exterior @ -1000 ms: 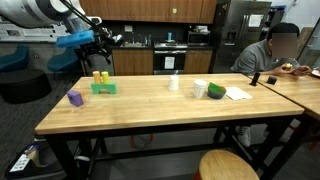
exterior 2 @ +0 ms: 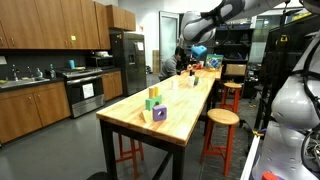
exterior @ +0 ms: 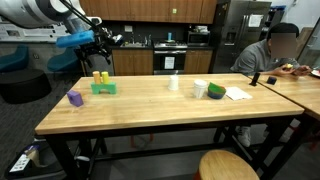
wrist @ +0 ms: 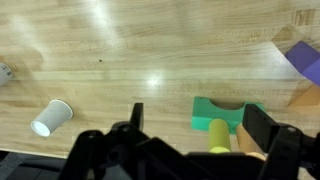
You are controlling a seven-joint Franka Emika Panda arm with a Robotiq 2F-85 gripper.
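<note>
High over the left end of the wooden table hangs my gripper, its two dark fingers wide apart in the wrist view with nothing held between them. Lower down on the table stands a green block [exterior: 104, 88] with yellow and orange pegs [exterior: 101, 77] rising from it. The wrist view shows this green block [wrist: 204, 108] below and between the fingers, beside the right one. A purple block [exterior: 75, 98] lies near the table's left edge; part of it [wrist: 305, 60] shows at the right of the wrist view.
A white cup [exterior: 174, 82], another white cup [exterior: 200, 89], a green bowl [exterior: 216, 91] and a white paper [exterior: 237, 93] lie farther along the table. Bare tabletop [exterior: 140, 108] stretches across the middle. A person [exterior: 270, 55] sits behind the far right end.
</note>
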